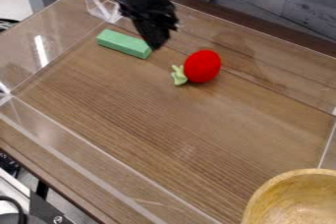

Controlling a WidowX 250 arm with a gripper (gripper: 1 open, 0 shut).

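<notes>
A black robot arm hangs from the top, its gripper [147, 28] above and to the right of a green block [124, 44] at the upper left of the table. Whether the gripper is open or shut is hard to make out. A round red object [202, 66] lies right of centre, with a small light-green piece [180, 77] at its lower left.
A beige bowl [296, 203] sits at the lower right corner. Something clear stands at the upper left, partly behind the arm. The middle and lower wooden table [157, 140] is clear. Cables show past the left edge.
</notes>
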